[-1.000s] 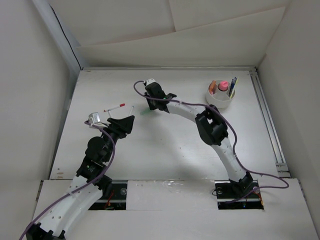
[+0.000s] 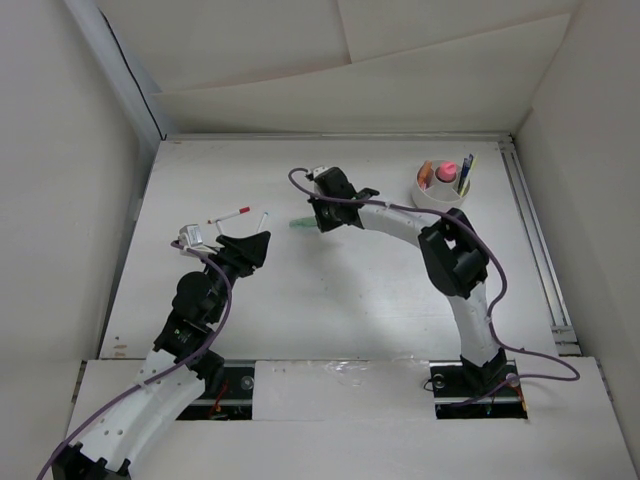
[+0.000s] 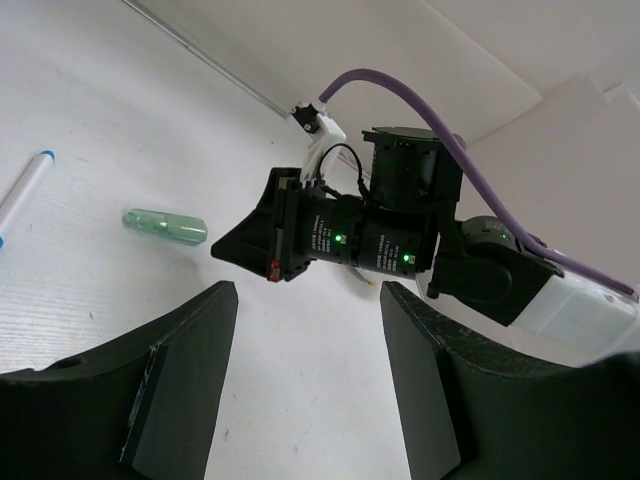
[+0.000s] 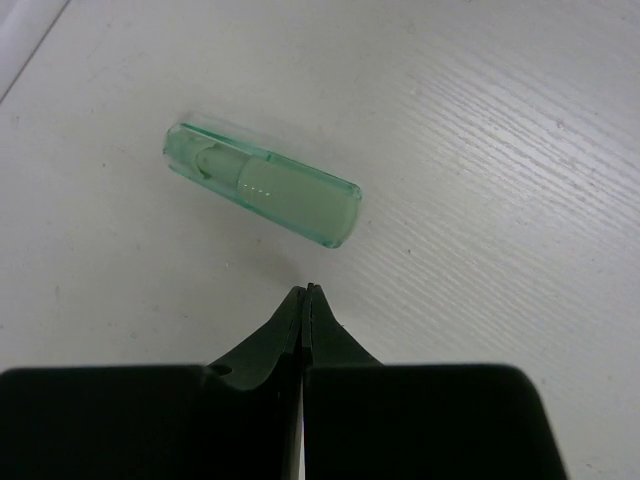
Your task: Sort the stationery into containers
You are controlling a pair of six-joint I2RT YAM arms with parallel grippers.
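A green translucent eraser-like piece [image 4: 265,187] lies flat on the white table. In the right wrist view it sits just beyond the tips of my right gripper, which is shut with nothing between its fingers; table shows between tips and piece. From the left wrist view the same green piece [image 3: 165,226] lies left of the right fingertips, apart from them. My left gripper is open and empty, left of the table's middle. A red-capped marker [image 2: 229,215] and a white pen with a blue end [image 3: 22,192] lie at the left.
At the back right stands a white round container [image 2: 437,199] with a pink item [image 2: 446,172], an orange item [image 2: 425,174] and several pens in it. The table [image 2: 330,300] is otherwise bare in front of the right arm.
My right gripper has moved right and toward the front. The green piece has turned on the table. The left arm stays still.
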